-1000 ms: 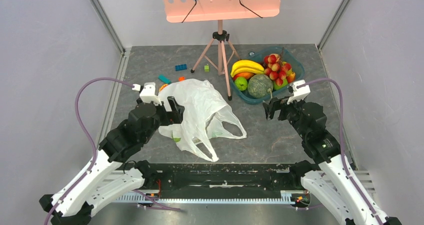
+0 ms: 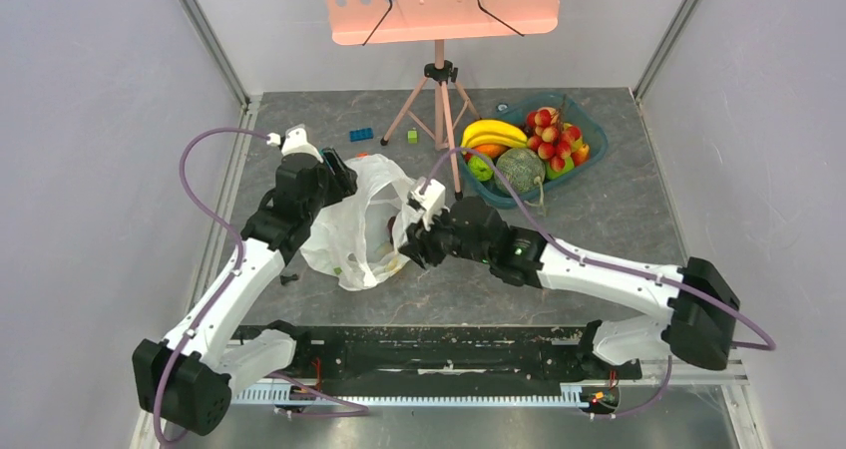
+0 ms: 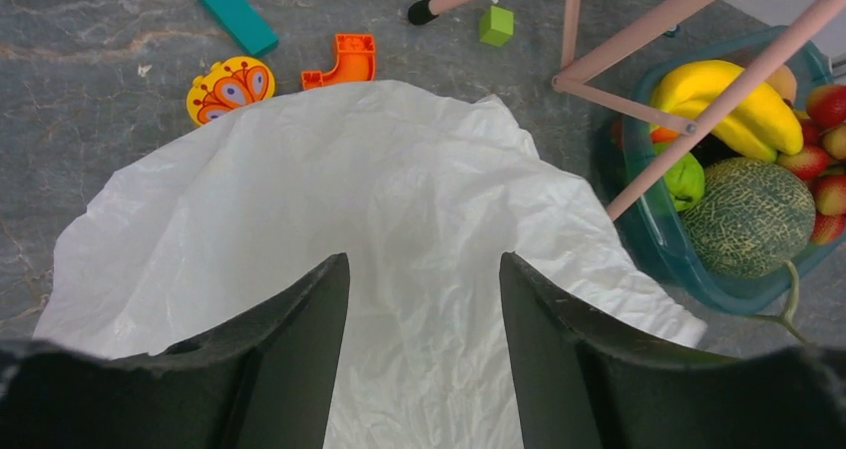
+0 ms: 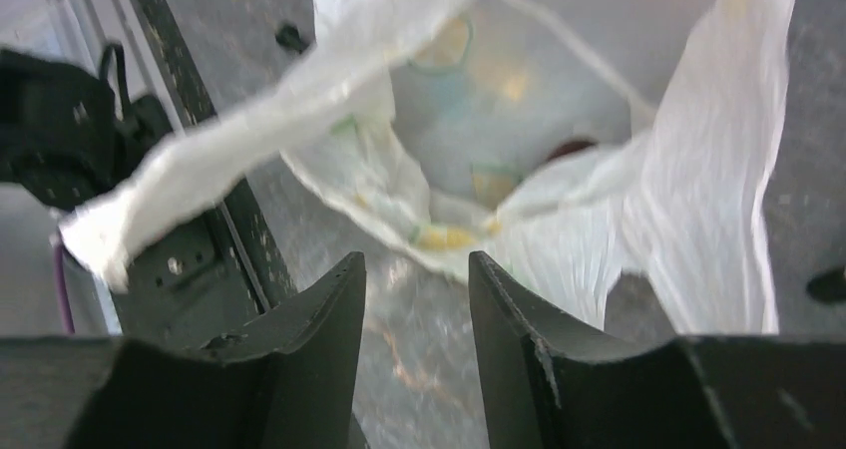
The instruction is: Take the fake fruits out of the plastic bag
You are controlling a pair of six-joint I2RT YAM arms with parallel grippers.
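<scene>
The white plastic bag [image 2: 334, 234] lies left of the table's middle, its mouth gaping toward my right arm. Inside it the right wrist view shows a dark red item [image 4: 572, 149] and blurred yellow bits [image 4: 446, 236], too unclear to name. Over the bag's far left part, my left gripper stands part open; white plastic fills the view beyond its fingers, and I cannot tell whether any lies between them. At the bag's mouth, my right gripper is part open too, with no fruit between its fingers.
A teal basket [image 2: 596, 160] of fruit, with bananas [image 2: 494, 133] and a melon [image 2: 519, 172], sits at the back right. Beside it stands a pink tripod [image 2: 440, 110]. Small toys, including a blue brick [image 2: 361, 134] and a green cube [image 2: 412, 137], lie behind the bag. The right front floor is clear.
My right gripper has travelled left from beside the basket to the bag. The left gripper has moved away from me. The bag's mouth, flat a second ago, now gapes open.
</scene>
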